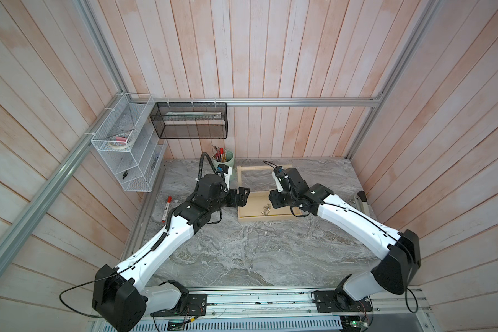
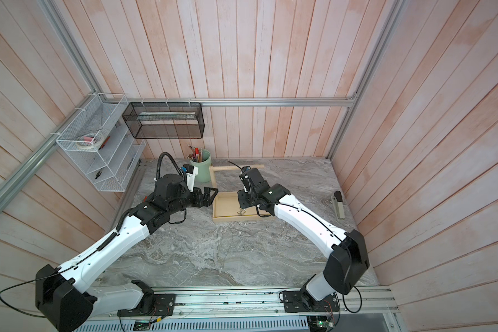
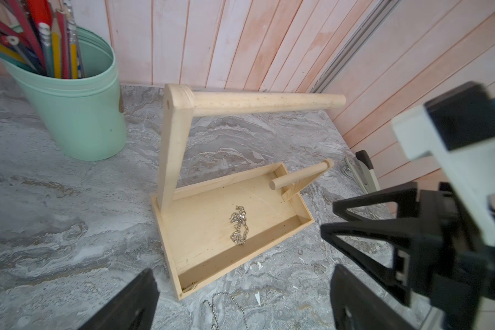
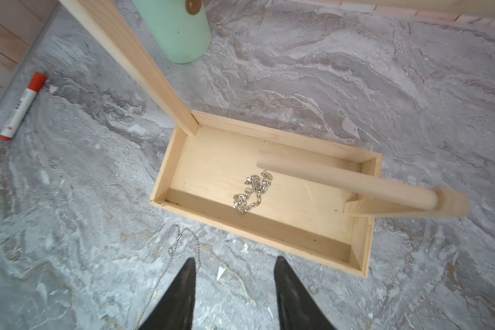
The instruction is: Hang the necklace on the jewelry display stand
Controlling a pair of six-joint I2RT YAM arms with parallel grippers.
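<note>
The wooden display stand [image 3: 176, 148] is a shallow tray with a tall arm and a short peg [image 4: 346, 181]. A bunched silver chain necklace [image 3: 239, 224] [image 4: 253, 192] lies in the tray. A thinner chain [image 3: 231, 297] [image 4: 176, 242] lies on the table in front. My left gripper [image 1: 240, 196] is raised at the tray's left, open, its fingertips blurred at the bottom of its wrist view. My right gripper is above the tray's front, pointing down, fingers apart with nothing visible between them.
A green pencil cup [image 3: 71, 115] stands behind, left of the stand. A marker [image 4: 22, 107] lies at left, and a stapler-like object [image 2: 338, 204] at right. Wire baskets [image 1: 188, 121] hang on the walls. The front table is mostly clear.
</note>
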